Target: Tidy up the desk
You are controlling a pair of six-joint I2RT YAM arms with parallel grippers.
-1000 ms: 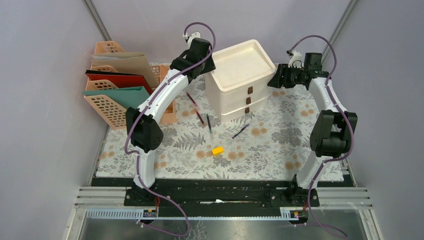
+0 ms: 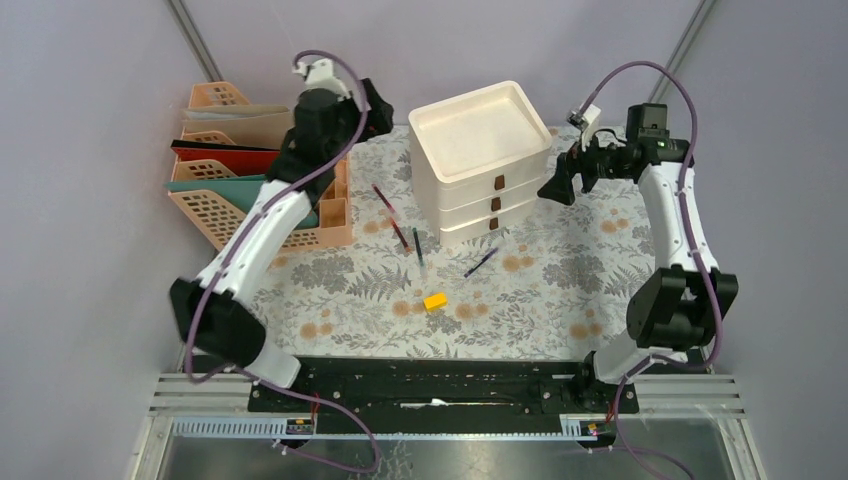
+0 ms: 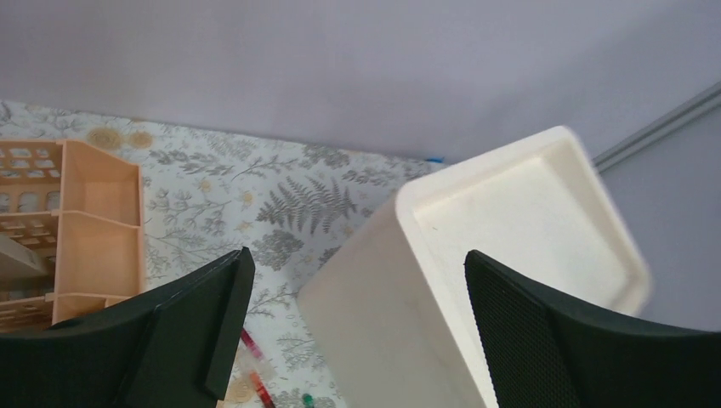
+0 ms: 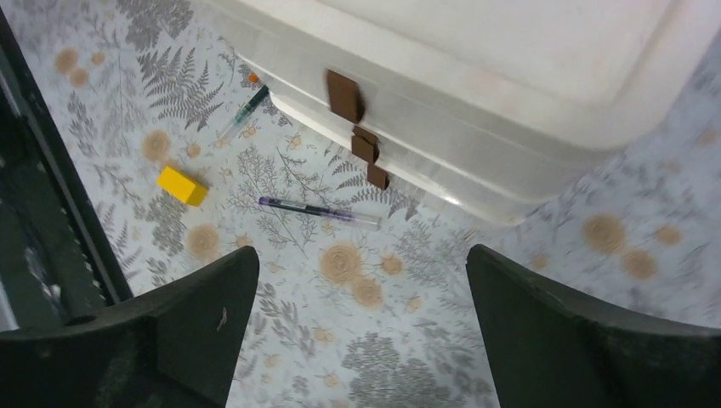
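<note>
My left gripper (image 2: 376,112) hangs open above the gap between the folder organizer (image 2: 205,210) and the white three-drawer cabinet (image 2: 478,130). My right gripper (image 2: 563,180) is open just right of the cabinet. All three drawer fronts with brown pulls look closed. Several pens lie loose on the desk: red ones (image 2: 399,236), a green one (image 2: 418,247) and a purple one (image 2: 481,262). A yellow block (image 2: 434,301) lies toward the front. Both wrist views show nothing between my fingers.
The peach organizer holds beige, red and teal folders and has small side compartments (image 3: 98,255). The patterned desk is clear at the front and the right. Walls border the back and both sides.
My left arm has swung left and back from the cabinet's top-left corner. My right gripper has pulled slightly away to the right of the cabinet. The objects look unmoved.
</note>
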